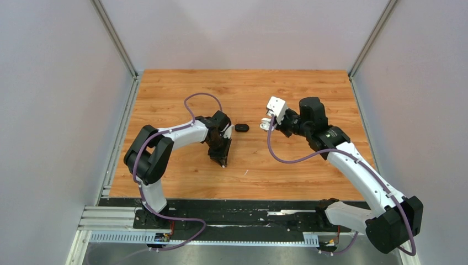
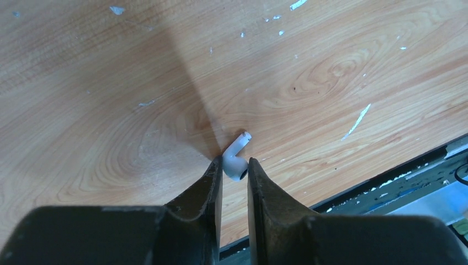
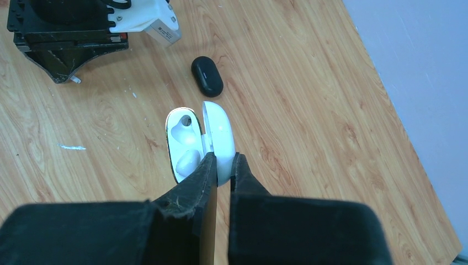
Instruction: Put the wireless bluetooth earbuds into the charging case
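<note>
A white earbud [image 2: 235, 165] with a short stem lies on the table, right at the fingertips of my left gripper. That gripper points down with its fingers parted, one on either side of the bud; whether they touch it I cannot tell. In the right wrist view, my right gripper is shut on the lid of the white charging case [image 3: 175, 138]. The case hangs opened above the table, its inside facing the camera. A dark hole shows in its upper hollow; a rounded white shape fills the lower one, partly behind a finger.
A small black oval case [image 1: 242, 127] lies on the wooden table [image 1: 243, 88] between the two arms. Bare wood surrounds it. A thin pale scratch [image 2: 356, 122] marks the table near its front edge.
</note>
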